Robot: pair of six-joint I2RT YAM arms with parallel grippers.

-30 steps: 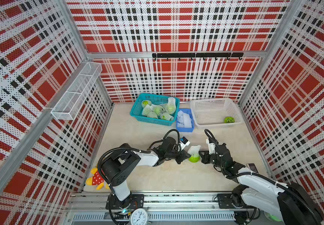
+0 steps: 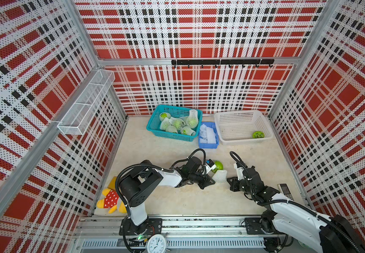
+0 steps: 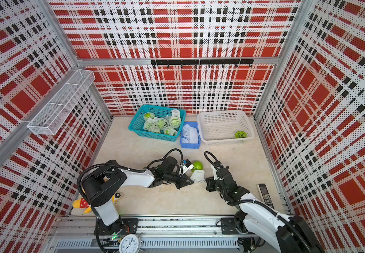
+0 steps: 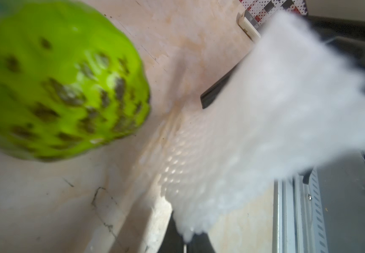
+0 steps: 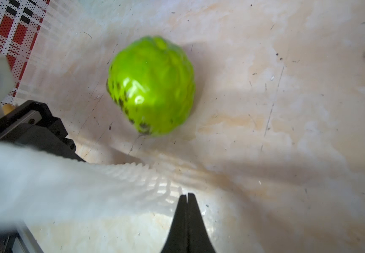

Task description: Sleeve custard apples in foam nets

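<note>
A bare green custard apple lies on the table just behind the gap between my grippers, wholly out of the net and touched by neither. It fills the upper left of the left wrist view and sits upper middle in the right one. The white foam net stretches empty between the two grippers. My left gripper is shut with the net's edge at its fingertips. My right gripper is shut too, the opposite edge of the net at its tips; the thin pinch is hard to see.
At the back stand a teal basket of netted apples, a blue tray with white nets and a white basket with one bare apple. A phone lies at right, a plush toy at left.
The apple, earlier partly inside the net with its green bottom showing below, is now outside it and further back. The net has come forward and lower, empty, between both shut grippers.
</note>
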